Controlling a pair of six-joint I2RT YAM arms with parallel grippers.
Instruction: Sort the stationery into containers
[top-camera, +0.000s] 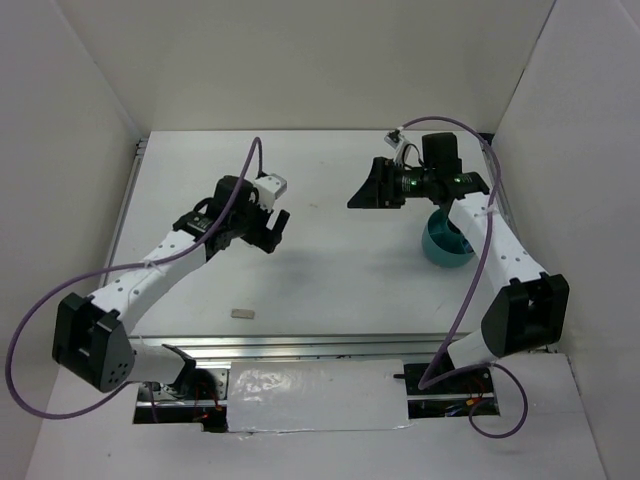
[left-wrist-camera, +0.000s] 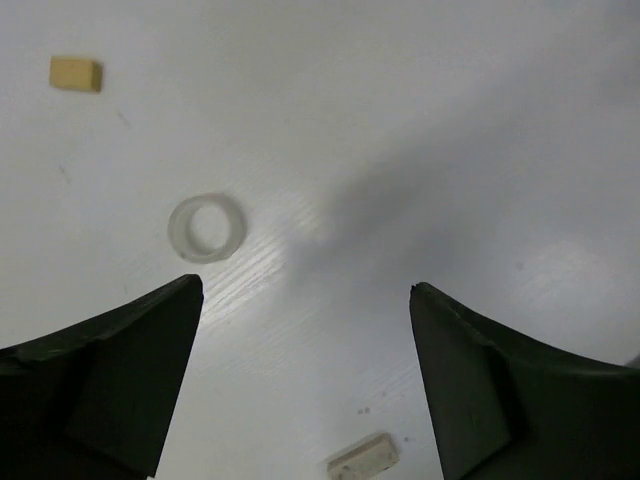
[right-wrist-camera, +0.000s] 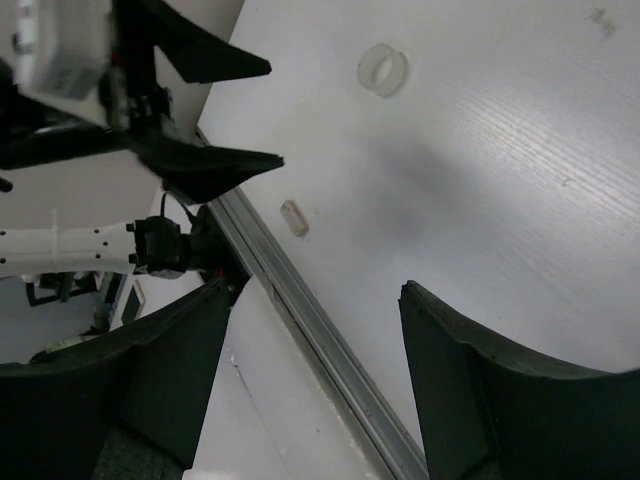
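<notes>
A clear ring (left-wrist-camera: 207, 228), like a tape roll, lies flat on the white table. Beyond it in the left wrist view is a small tan block (left-wrist-camera: 75, 74). A greyish block (top-camera: 242, 313) rests close to the table's front edge. Over the left-centre sits my left gripper (top-camera: 275, 232), open and empty, hiding the ring and tan block from above. My right gripper (top-camera: 374, 200) is also open, nothing between its fingers, over the right-centre. A teal round container (top-camera: 447, 250) stands at the right, partly covered by the right arm.
Bare table (top-camera: 330, 270) stretches between the two grippers. A metal rail (top-camera: 320, 347) runs along the front edge. From the right wrist view, the left arm's fingers (right-wrist-camera: 205, 55) show at upper left, beyond the right gripper's own fingers.
</notes>
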